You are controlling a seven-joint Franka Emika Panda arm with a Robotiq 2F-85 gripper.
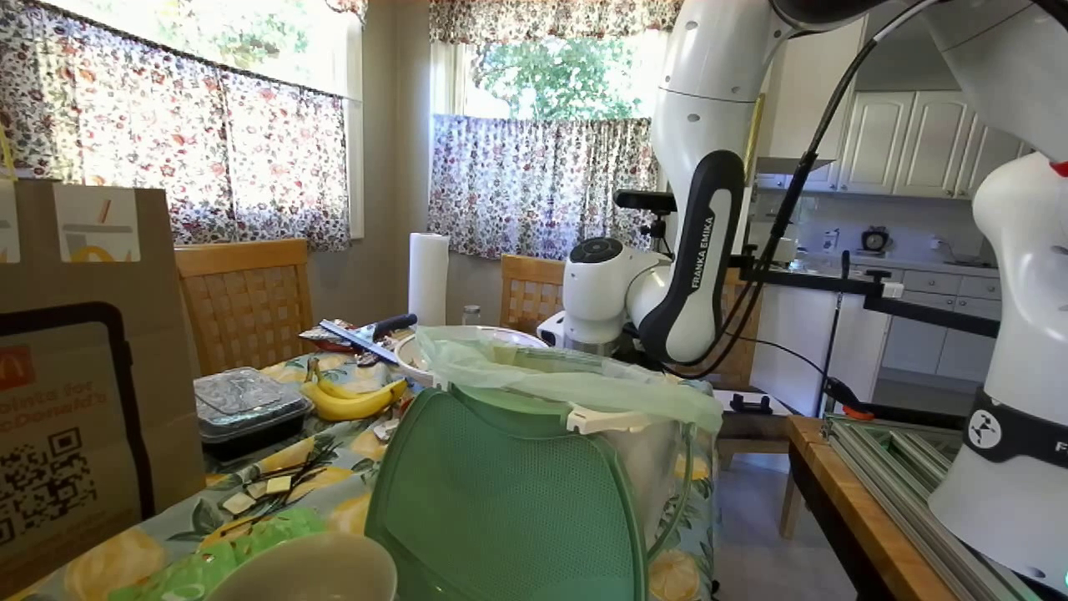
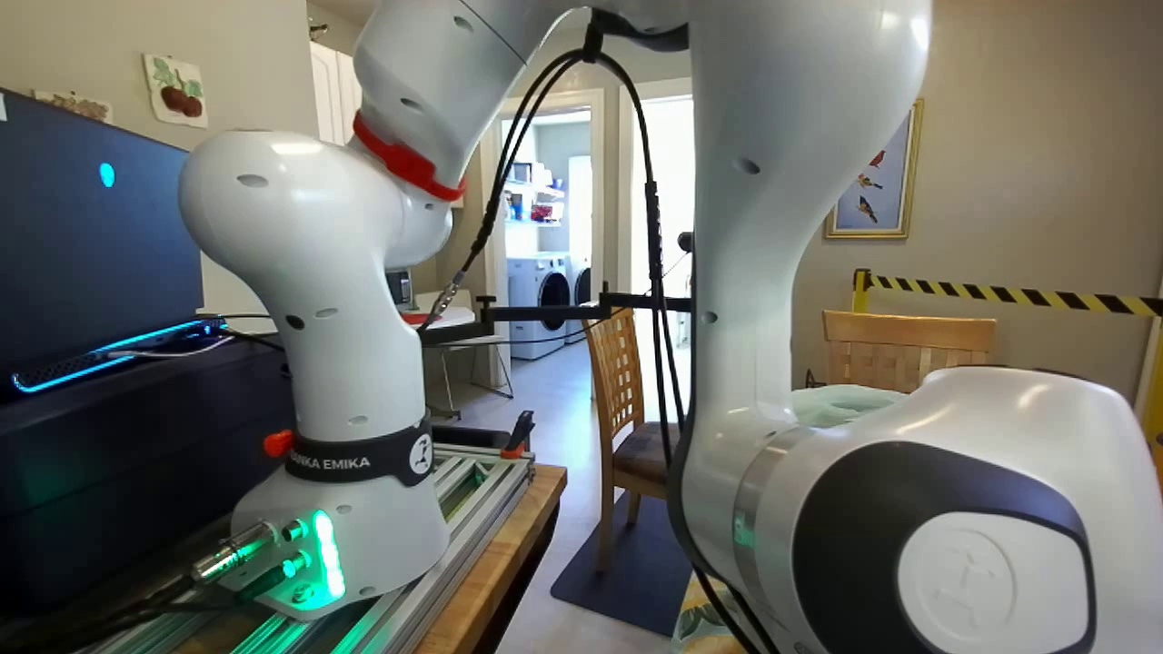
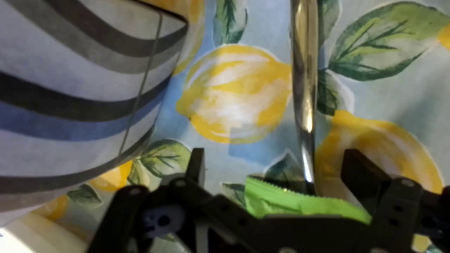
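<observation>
My gripper is open above the lemon-print tablecloth (image 3: 261, 25), its two black fingers set wide apart. A shiny metal utensil handle (image 3: 304, 76) lies on the cloth, running down into the space framed by the fingers. Its lower end meets a bright green wrapper or packet (image 3: 303, 204), partly hidden behind the gripper body. Left of the fingers is a striped grey, white and blue object (image 3: 80, 92), cut off by the frame edge. In exterior view 1 the green bin (image 1: 511, 491) and its pale liner (image 1: 561, 376) hide the gripper's fingers.
Bananas (image 1: 350, 401), a black-based clear-lidded container (image 1: 250, 406) and a paper towel roll (image 1: 428, 280) stand left of the bin. A large paper bag (image 1: 90, 381) is at far left, with a pale bowl (image 1: 305, 571) in front. A white rimmed bowl (image 1: 415, 366) sits behind the bin.
</observation>
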